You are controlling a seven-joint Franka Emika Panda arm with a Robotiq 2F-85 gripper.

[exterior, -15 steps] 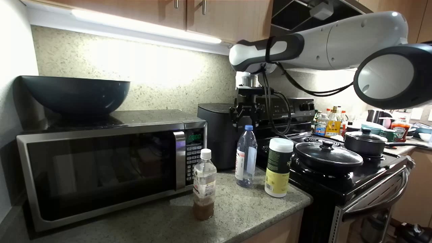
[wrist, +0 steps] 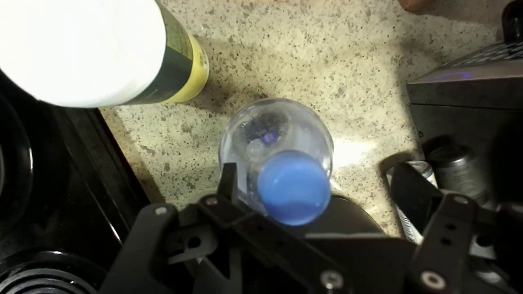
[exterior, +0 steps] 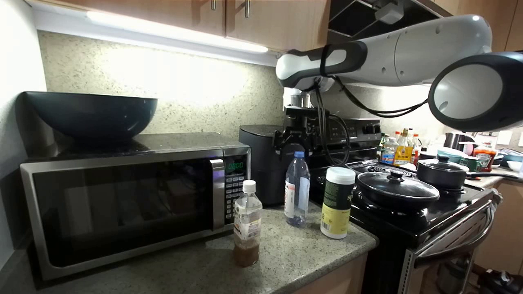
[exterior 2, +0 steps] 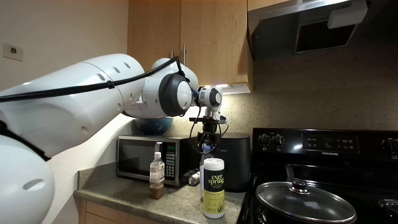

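A clear plastic bottle with a blue cap point(exterior: 299, 154) stands on the counter, its label facing left in exterior view 1. Directly over it, pointing down, is my gripper point(exterior: 296, 145). In the wrist view the gripper is open, fingers spread wide. The bottle's cap point(wrist: 294, 188) appears between them, nearer the left finger point(wrist: 228, 181) than the right finger point(wrist: 410, 193). Whether the left finger touches the bottle cannot be told. In exterior view 2 a white-lidded wipes canister point(exterior 2: 214, 188) hides most of the bottle.
Close to the bottle stands that canister point(exterior: 338, 203). A brown-liquid bottle point(exterior: 247, 225) is in front of the microwave point(exterior: 137, 206). Cans point(exterior 2: 194, 178) lie beside the microwave, and a black appliance point(exterior 2: 235, 162) stands behind. The stove holds a lidded pan point(exterior: 398, 188).
In exterior view 1 my gripper has shifted slightly left and its fingers look farther apart. The bottle's blue cap sits slightly more to the left; its base looks unmoved.
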